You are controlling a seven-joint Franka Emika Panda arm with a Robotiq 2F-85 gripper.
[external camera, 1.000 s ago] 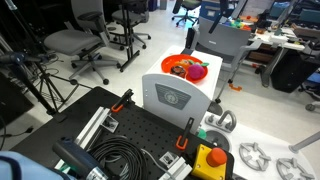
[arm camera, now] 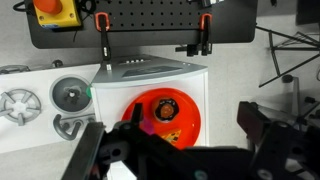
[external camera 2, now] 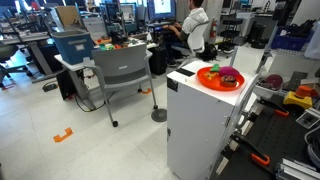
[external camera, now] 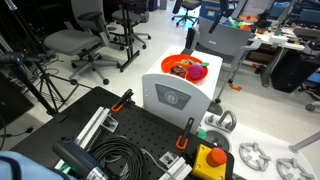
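My gripper is open above an orange-red plate [arm camera: 187, 104], with nothing between its fingers. In the wrist view the dark fingers [arm camera: 92, 142] come in from both lower sides. On the plate lie a round brown item [arm camera: 167, 107], a pink-purple item [arm camera: 148, 125] partly behind the left finger, and an orange piece. Exterior view 1 shows the plate [external camera: 168, 62] on top of a white stand, its purple item [external camera: 197, 72] toward the right. A bit of green also shows on the plate [external camera 2: 203, 81] in exterior view 2.
A yellow box with a red button [external camera: 211, 157] sits on the black perforated base, near coiled black cable [external camera: 118, 158]. A small sink [arm camera: 70, 95] and toy stove burners [arm camera: 20, 103] adjoin the stand. Chairs [external camera 2: 122, 75] and open floor lie beyond.
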